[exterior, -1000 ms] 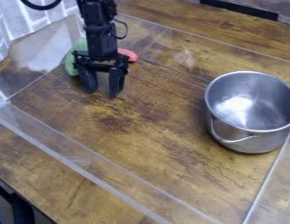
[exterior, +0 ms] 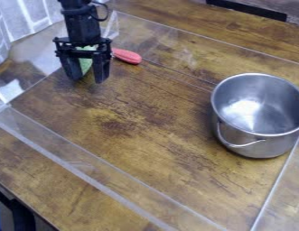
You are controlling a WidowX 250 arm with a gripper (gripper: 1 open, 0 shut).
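My black gripper (exterior: 84, 60) hangs at the upper left, low over the wooden table, with its two fingers spread apart. A green object (exterior: 79, 67) is behind and between the fingers, largely hidden by them; whether they touch it is unclear. A red-pink object (exterior: 126, 56) lies just right of the gripper.
A large steel pot (exterior: 256, 113) with a handle stands at the right. The middle and front of the wooden table (exterior: 139, 153) are clear. Clear plastic edging runs along the left and right sides.
My gripper has moved left and a little back, toward the green object. The pot has stayed in place.
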